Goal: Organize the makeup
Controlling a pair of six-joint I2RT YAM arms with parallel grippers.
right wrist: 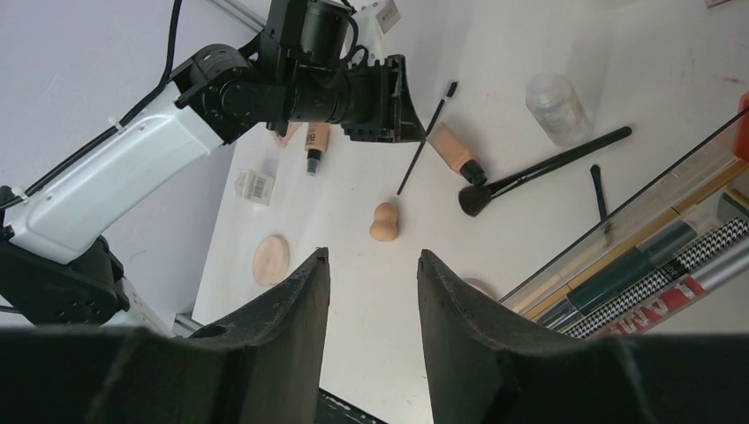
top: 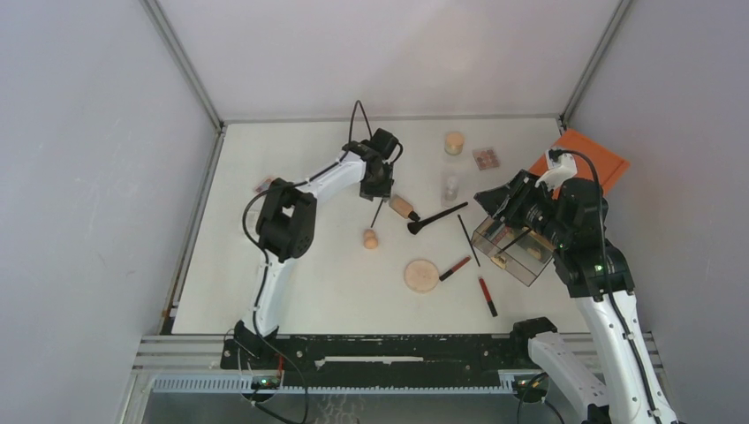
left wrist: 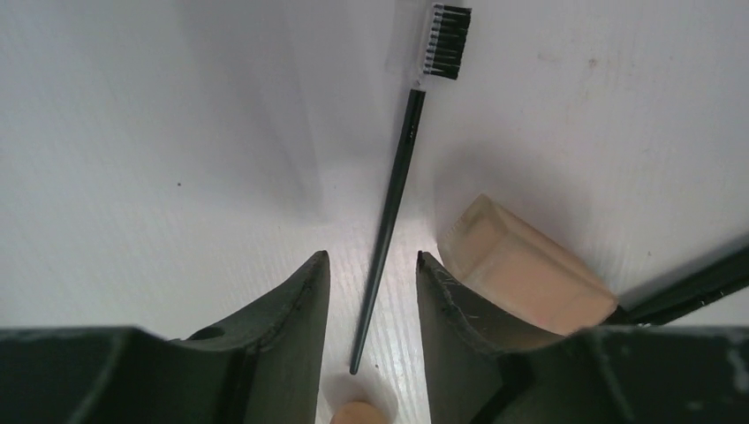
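My left gripper (top: 378, 190) is part open, low over a thin spoolie brush (left wrist: 394, 190), which runs between and beyond its fingertips in the left wrist view, nothing held. A foundation bottle (left wrist: 521, 261) lies right beside it. A black powder brush (top: 438, 217), a sponge (top: 370, 238), a round compact (top: 421, 275), red-and-black pencils (top: 488, 297), a clear bottle (right wrist: 556, 108) and a palette (top: 487, 158) lie on the table. My right gripper (top: 495, 205) hangs open over the clear organizer (top: 521, 269), which holds several makeup items.
An orange board (top: 592, 155) lies at the back right. A cream jar (top: 454, 141) stands at the back. More makeup pieces, a white box (right wrist: 256, 186) and a pad (right wrist: 271, 259) lie at the left. Bare table (top: 344, 291) is in front.
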